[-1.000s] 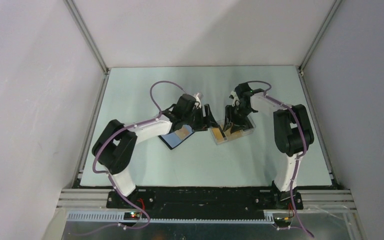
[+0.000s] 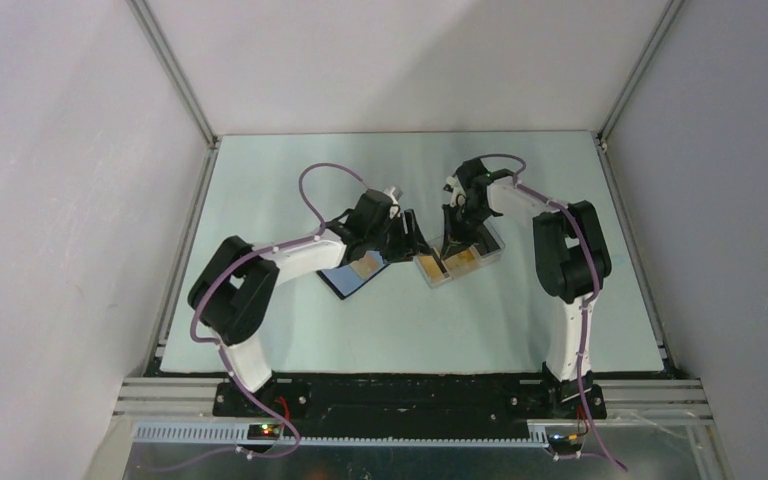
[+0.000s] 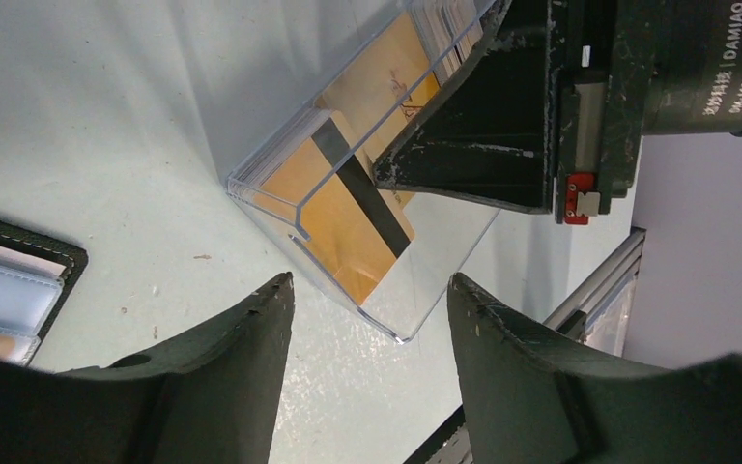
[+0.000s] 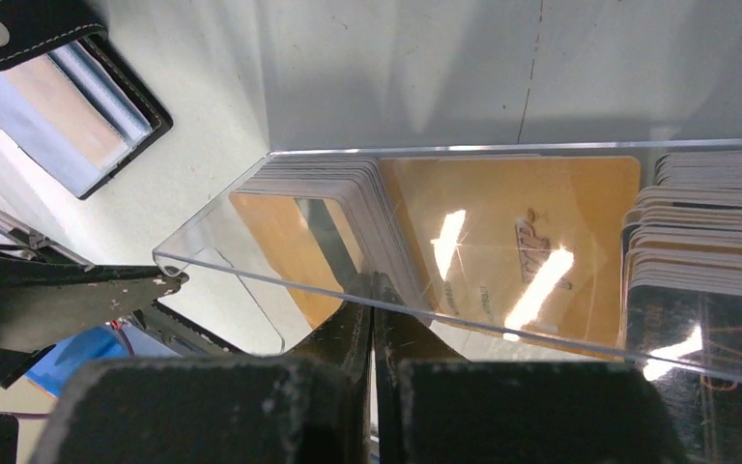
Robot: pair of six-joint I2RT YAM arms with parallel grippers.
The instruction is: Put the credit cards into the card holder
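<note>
A clear acrylic tray [image 2: 480,266] holds upright stacks of credit cards, with gold cards striped in black [image 3: 350,205] in the end nearest my left gripper. My right gripper is shut, its tips down inside the tray at the edge of that stack; no card shows between them. Just off the tray's end, my left gripper stands open, its fingers apart and nothing between them. The card holder [image 4: 75,121], black with stitched edges and clear sleeves, lies open on the table to the left, partly under my left arm in the top view.
Further compartments of the tray hold plain gold cards [image 4: 512,242] and dark cards [image 4: 710,319]. Both grippers are close together at the tray's left end. The front of the white table [image 2: 390,335] is clear.
My right gripper has moved a little to the left over the last second, and the tray has shifted slightly left too. The left arm and the card holder have hardly moved.
</note>
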